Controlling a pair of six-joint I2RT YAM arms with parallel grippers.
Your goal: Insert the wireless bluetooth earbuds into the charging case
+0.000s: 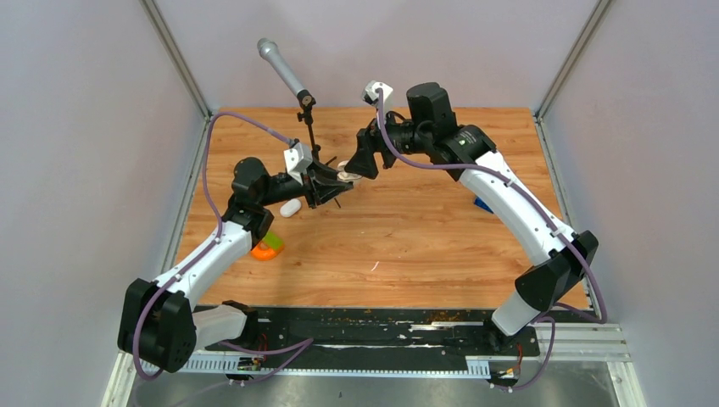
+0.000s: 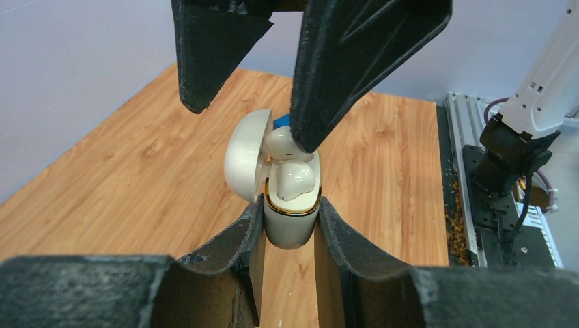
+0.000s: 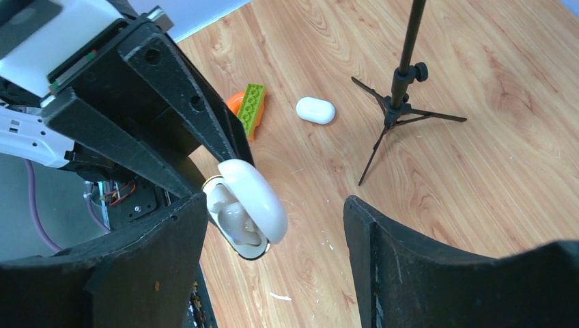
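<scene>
The white charging case (image 2: 291,229) is pinched by my left gripper, its lid (image 2: 244,154) standing open. Inside sit two white earbuds, the nearer earbud (image 2: 295,179) low in its place and the farther earbud (image 2: 283,142) partly behind a black fingertip. My right gripper is open around the case from above, one finger by the lid's outer side and one against or very close to the farther earbud; contact cannot be told. In the right wrist view, the open lid (image 3: 256,201) and the earbuds (image 3: 234,220) show between its spread fingers, nearer the left one.
A white rounded object (image 3: 315,110) lies on the table, near a green brick (image 3: 252,104) on an orange piece (image 3: 237,102). The tripod stand (image 3: 396,109) carrying a microphone (image 1: 280,66) rises behind the left gripper. A blue object (image 1: 482,205) lies under the right arm. The table's middle front is clear.
</scene>
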